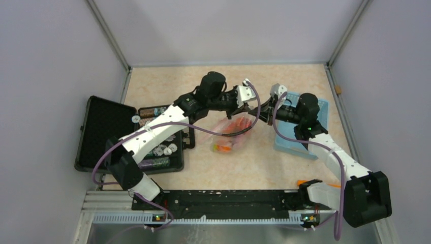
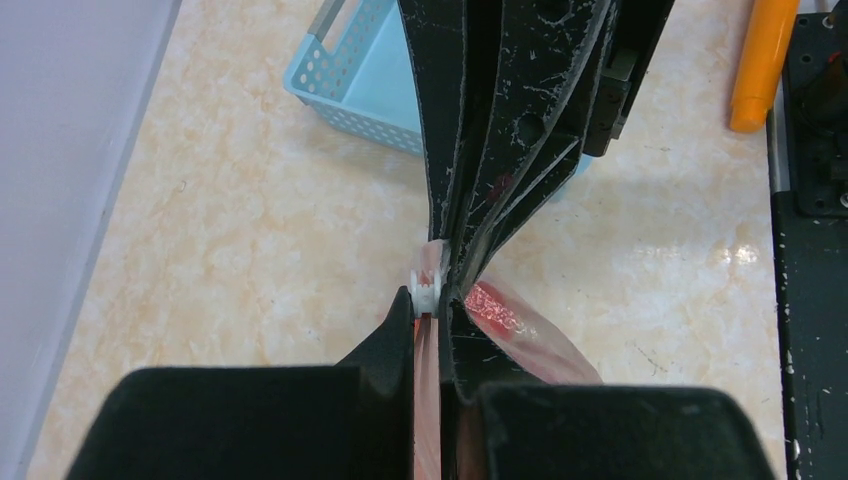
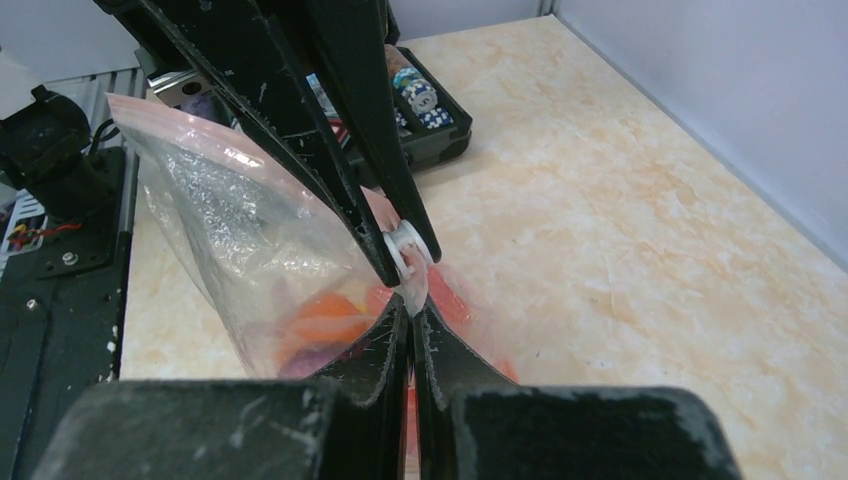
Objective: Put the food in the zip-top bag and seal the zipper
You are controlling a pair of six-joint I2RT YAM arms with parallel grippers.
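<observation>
The clear zip top bag (image 1: 239, 133) hangs in the middle of the table, with orange and red food (image 3: 335, 318) showing through its film. My left gripper is shut on the bag's white zipper slider (image 3: 403, 243). Right beside it, my right gripper is shut with a thin pinkish fold of the bag's end between its tips. The two grippers nearly touch. In the right wrist view the bag's top strip runs from the slider back to the upper left. The arms hide part of the bag from above.
An open black case (image 1: 172, 163) with several items stands at the left. A light blue basket (image 1: 296, 148) sits at the right, under the right arm. An orange object (image 2: 757, 65) lies near the front right edge. Bare table shows behind and in front of the bag.
</observation>
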